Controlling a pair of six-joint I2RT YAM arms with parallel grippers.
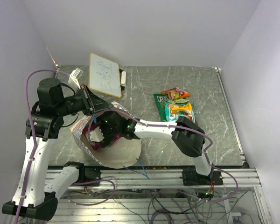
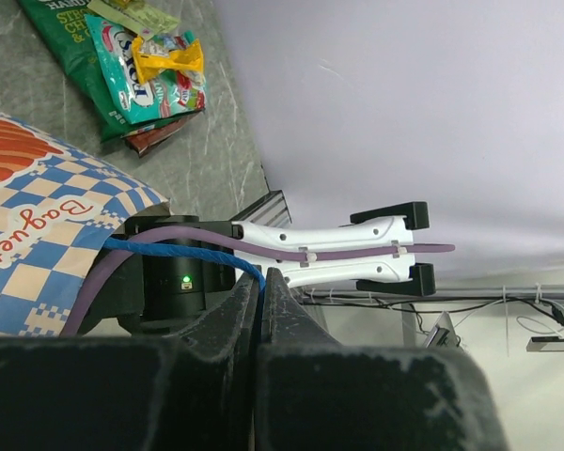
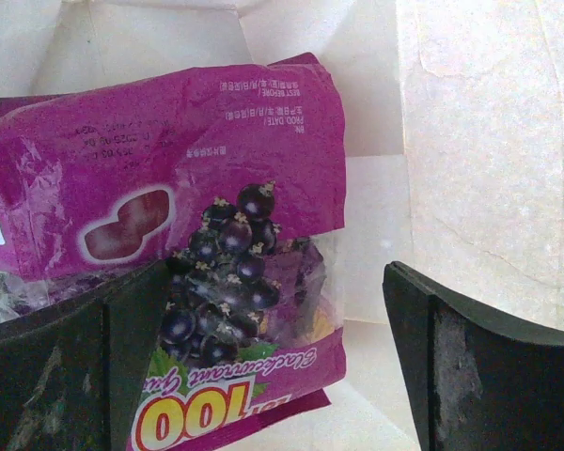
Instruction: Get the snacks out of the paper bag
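The paper bag (image 1: 123,156) lies tipped on the left of the mat, checkered outside in the left wrist view (image 2: 47,244). My left gripper is shut on the bag's blue rope handle (image 2: 188,251), above the bag. My right gripper is open inside the bag, over a purple blackcurrant snack pack (image 3: 122,160) with nothing between its fingers. In the top view, the right arm's wrist hides much of the bag's interior.
A pile of snack packets (image 1: 177,114) lies to the right of the bag. A small whiteboard (image 1: 104,74) stands behind the bag. The far right edge of the mat is clear.
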